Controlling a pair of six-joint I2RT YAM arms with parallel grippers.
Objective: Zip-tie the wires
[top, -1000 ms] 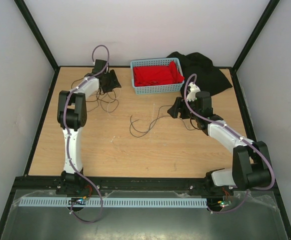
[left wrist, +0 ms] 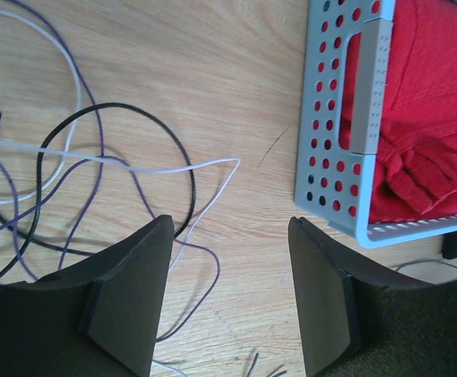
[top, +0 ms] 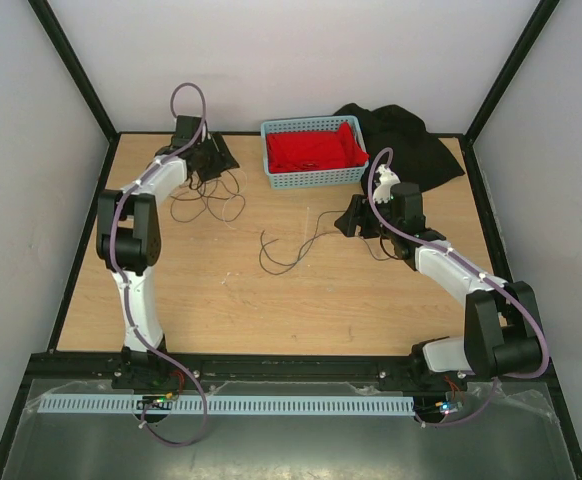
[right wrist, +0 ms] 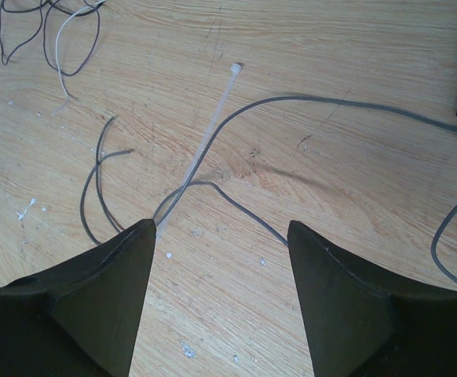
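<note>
A tangle of black, purple and white wires [left wrist: 103, 141] lies on the table under my left gripper, which is open with nothing between its fingers. More grey wires [right wrist: 346, 103] lie mid-table by my right gripper, which holds its fingers apart above them, with no object seen held. A clear zip tie [right wrist: 213, 126] lies beneath a wire there, its head toward the back.
A blue basket [top: 301, 178] with red cloth stands at the back centre. A black cloth [top: 421, 150] lies at the back right. The front middle of the table is mostly bare, with small white bits.
My left arm has shifted left in the top view, its gripper still over the wire tangle. The right arm looks unchanged.
</note>
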